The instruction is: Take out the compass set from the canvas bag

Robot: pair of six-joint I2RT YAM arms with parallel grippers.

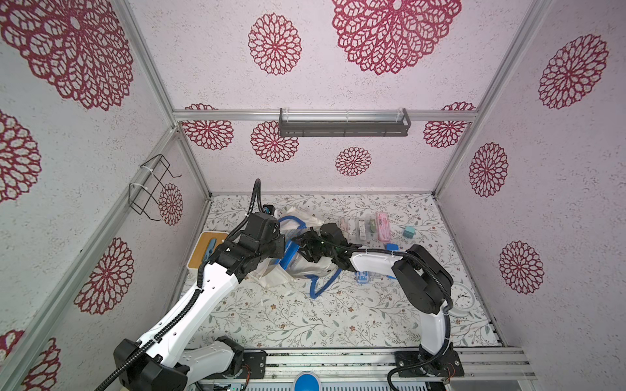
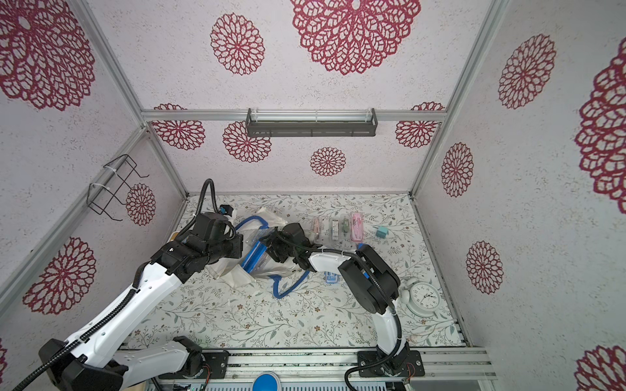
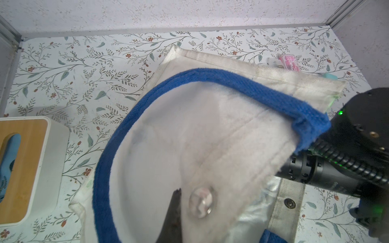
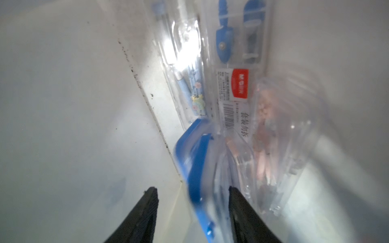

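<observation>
The canvas bag (image 3: 243,121) with blue handles lies open at the middle-left of the table. My left gripper, on the bag's left part, shows only as a dark finger against the white canvas in the left wrist view; its fingers are hard to make out. My right gripper is inside the bag, fingers apart around the end of a blurred blue-edged clear case (image 4: 194,162). Beyond it lie clear packaged sets, one with a blue compass (image 4: 224,42) and a red label, others with pens or pink items.
A wood-topped box (image 1: 202,251) stands left of the bag. Pink case (image 1: 382,226), small teal block (image 1: 409,231) and other stationery lie right and behind. A white clock (image 2: 425,298) sits at the right. The front table is clear.
</observation>
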